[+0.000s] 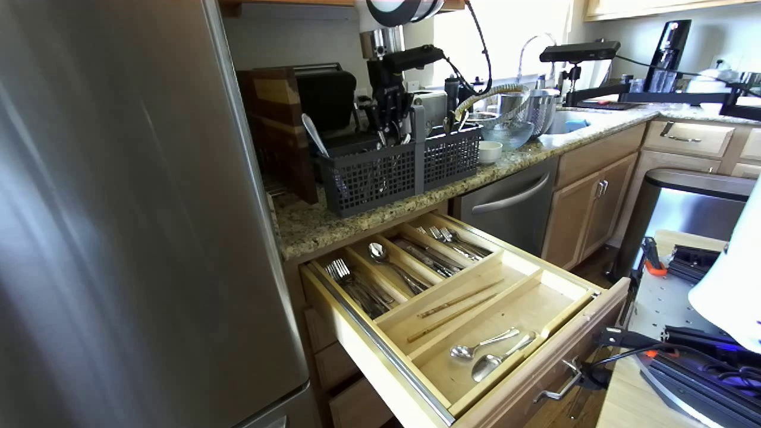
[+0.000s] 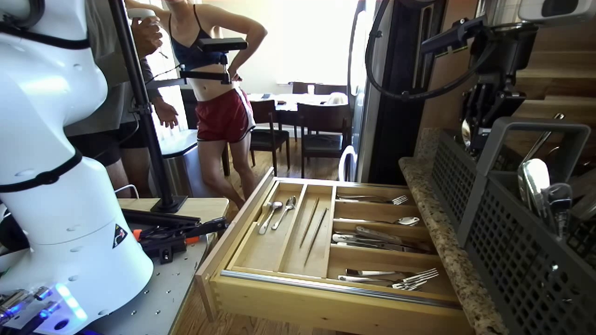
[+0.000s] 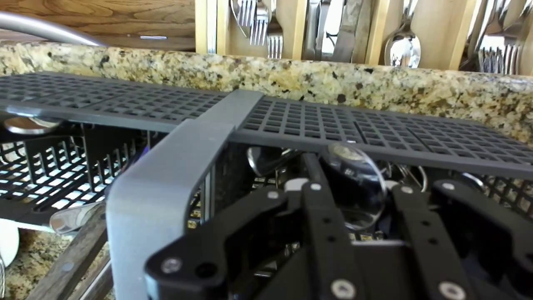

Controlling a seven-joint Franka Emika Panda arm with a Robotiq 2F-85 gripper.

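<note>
My gripper points down into the grey cutlery basket on the counter, just beside the basket's raised handle. A shiny metal spoon shows its bowl between the fingers, and the gripper is shut on it. Exterior view 1 has the gripper at the basket's rim, its tips partly hidden. From the other side, exterior view 2 shows the gripper low over the basket. The spoon's lower part is hidden inside the basket.
Below the counter stands an open wooden drawer with forks, spoons and knives in separate compartments. Two spoons and two chopsticks lie in its front sections. More cutlery stands in the basket. People are in the background.
</note>
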